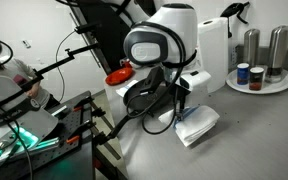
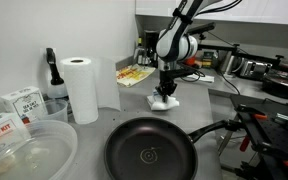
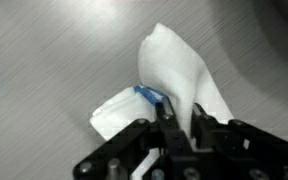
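Note:
A white cloth [image 1: 198,124] with a blue patch lies on the grey counter in front of the arm, its near part spread flat. My gripper [image 1: 179,112] points down at the cloth's left side. In the wrist view the white cloth [image 3: 168,52] rises in a fold to the gripper, and white fabric shows between the dark fingers. Whether they press on it I cannot tell. From the other side, the cloth [image 2: 166,104] sits below the gripper [image 2: 162,92], low over the counter.
A black frying pan [image 2: 150,155] stands near the cloth, with a paper towel roll [image 2: 81,90] beyond it. A round plate [image 1: 261,82] holds shakers and small jars. Counter to the cloth's right in exterior view 1 is clear.

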